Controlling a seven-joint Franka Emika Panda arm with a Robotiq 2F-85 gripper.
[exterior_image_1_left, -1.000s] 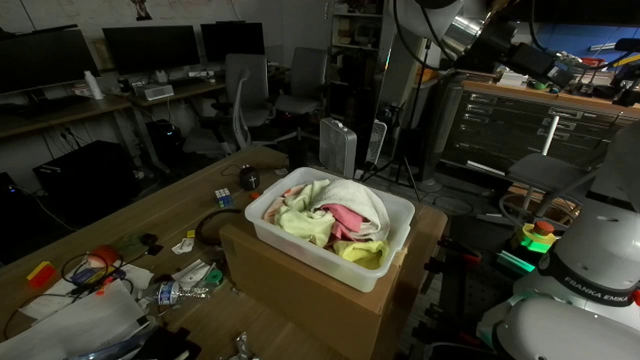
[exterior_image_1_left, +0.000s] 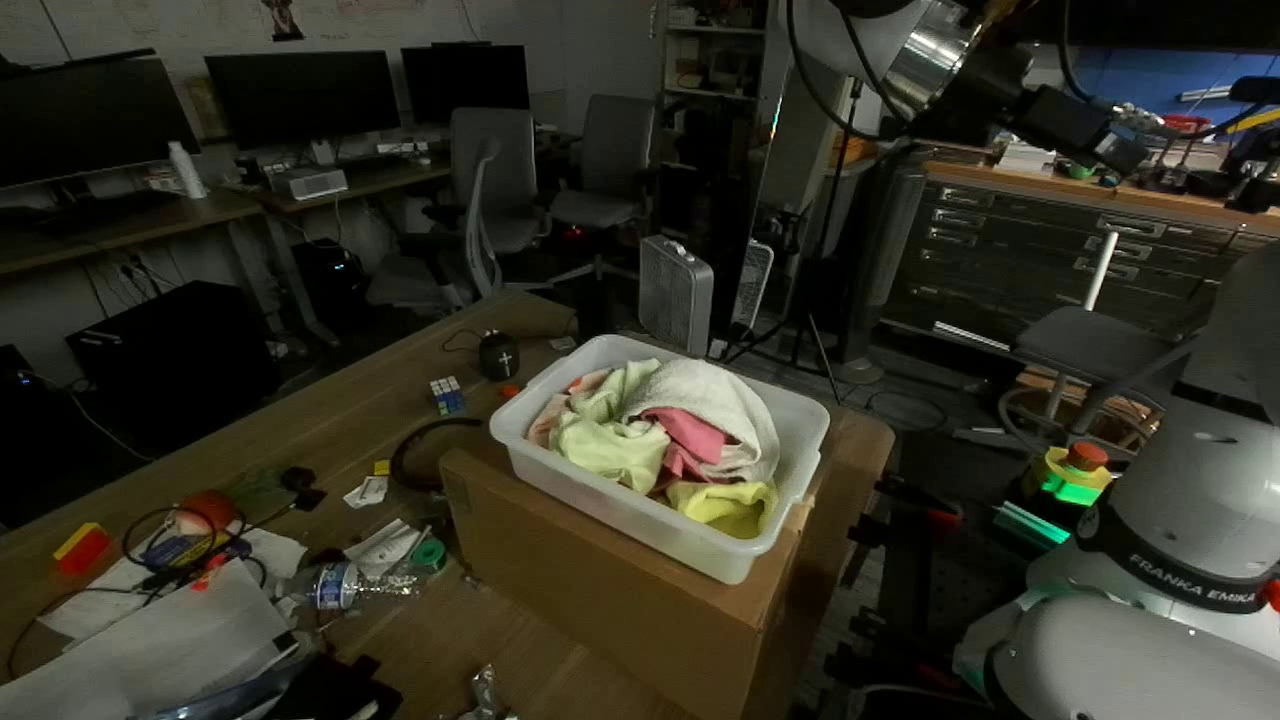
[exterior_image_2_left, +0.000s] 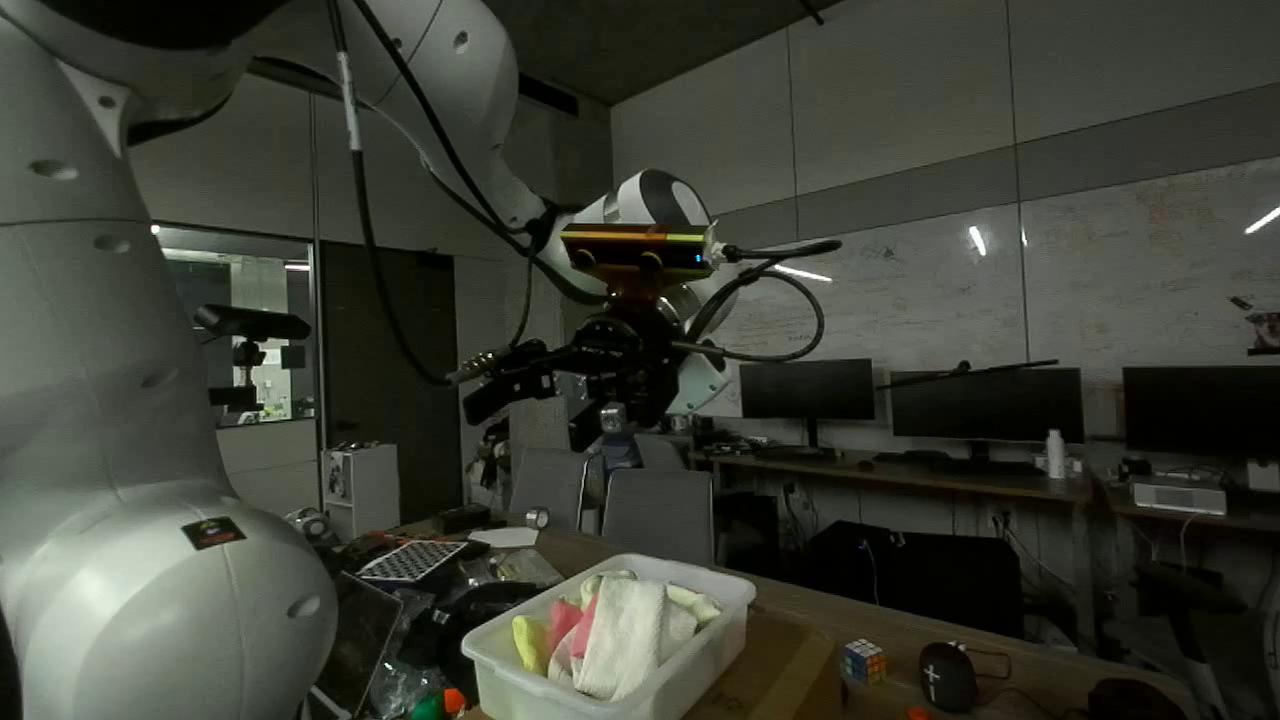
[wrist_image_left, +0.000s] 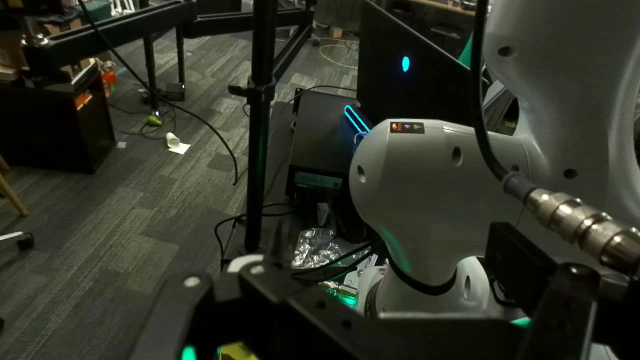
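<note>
A white plastic bin (exterior_image_1_left: 780, 546) holds a heap of cloths: a white towel (exterior_image_1_left: 732, 402), a pink cloth (exterior_image_1_left: 690, 434), a pale green cloth (exterior_image_1_left: 606, 450) and a yellow cloth (exterior_image_1_left: 726, 504). In exterior view 2, the white towel (exterior_image_2_left: 624, 630) hangs near the bin's (exterior_image_2_left: 510, 690) front wall. My gripper is high above the table, well away from the bin and tilted back toward the arm's base. Its dark fingers stand apart in the wrist view, and nothing shows between them. The wrist view does not show the bin.
The bin sits on a cardboard box (exterior_image_1_left: 600, 576) on a wooden table. Beside it are a puzzle cube (exterior_image_1_left: 446, 395) and a round black speaker (exterior_image_1_left: 499, 356). Papers, cables and a plastic bottle (exterior_image_1_left: 342, 586) clutter the table's left part. Black frame posts (wrist_image_left: 261, 120) stand near the base.
</note>
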